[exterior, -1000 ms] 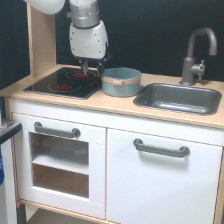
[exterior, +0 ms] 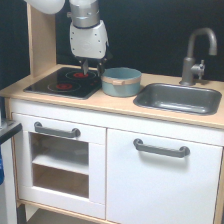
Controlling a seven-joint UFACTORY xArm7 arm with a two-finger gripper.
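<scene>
My gripper hangs below the white hand, over the right part of the black cooktop. Its dark fingers are small and apart, with a clear gap between them. Just to the right of them stands a grey-green pot, upright on the wooden counter between cooktop and sink. The fingers are close to the pot's left rim; contact cannot be made out.
A grey sink with a tall curved faucet fills the counter's right side. Below are a closed white cupboard door and an oven front, each with a grey handle. A wooden post rises at the left.
</scene>
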